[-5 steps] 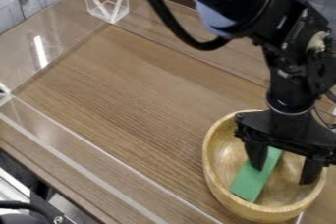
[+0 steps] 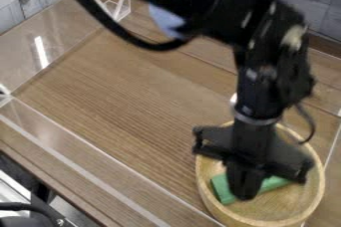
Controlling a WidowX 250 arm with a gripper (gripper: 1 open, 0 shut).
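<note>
The black gripper (image 2: 246, 171) is over a round wooden bowl (image 2: 304, 203) at the lower right, its fingertips down inside it and looking shut, though blurred. A green flat object (image 2: 270, 184) lies in the bowl, partly hidden behind the fingers. I cannot tell whether the fingers touch it.
The wooden table (image 2: 114, 107) is clear across the middle and left. A clear strip runs along its left and front edges, and a small transparent object (image 2: 114, 5) stands at the back left.
The arm and gripper have moved left and a little lower. The fingers, apart a second ago, have come together. The green object now lies at a different angle, and the bowl has shifted slightly left.
</note>
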